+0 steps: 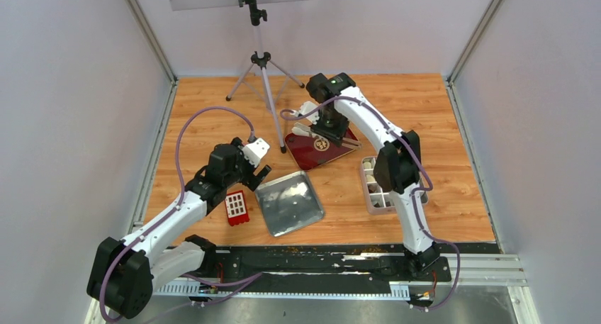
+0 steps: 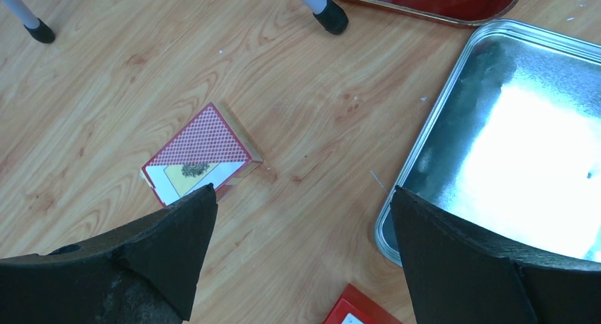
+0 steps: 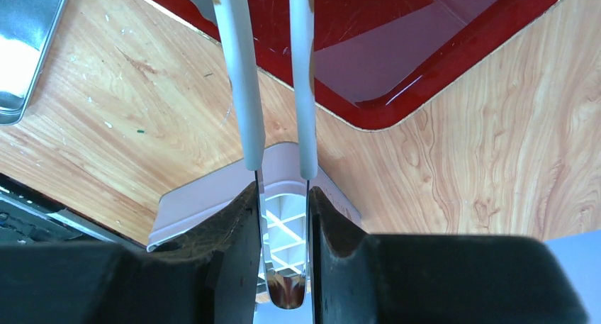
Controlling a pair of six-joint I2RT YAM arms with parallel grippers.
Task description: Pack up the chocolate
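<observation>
My right gripper has a pair of tongs with pale tips [image 3: 241, 111] between its fingers, over the red tray [image 1: 308, 154]. In the right wrist view the tongs' two arms are slightly apart; their far ends are out of frame. A pale pink compartment box [image 1: 375, 203] with small pieces, too small to identify, sits at the right, partly hidden by that arm. My left gripper is open and empty above the wood near the metal tray [image 1: 289, 203] and a small red box with a white grid [image 1: 236, 208].
A tripod [image 1: 262, 83] stands at the back, its feet near the red tray. A card box [image 2: 191, 161] lies under the left gripper. The right edge of the wooden table [image 1: 457, 182] is clear.
</observation>
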